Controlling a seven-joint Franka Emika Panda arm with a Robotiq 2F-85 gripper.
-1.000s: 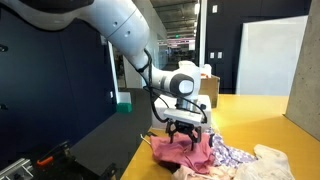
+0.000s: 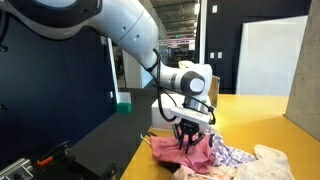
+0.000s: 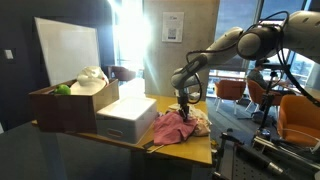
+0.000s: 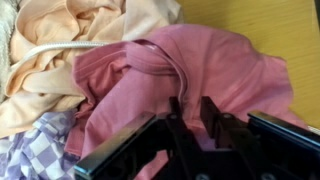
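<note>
A crumpled pink cloth lies on the yellow table, and it fills much of the wrist view. My gripper points down at it, with its fingertips right at the fabric. The fingers stand part open, a narrow gap apart, and pink fabric shows between them. Whether the cloth is pinched cannot be told. In the second exterior view, the gripper is small and dark over the pink cloth.
Beside the pink cloth lie a peach cloth and a purple-white checked cloth. A white box and a brown box stand nearby. Bare table stretches behind the cloths.
My gripper has come down slightly onto the pink cloth, and its fingers look closer together than before. The cloths look unmoved.
</note>
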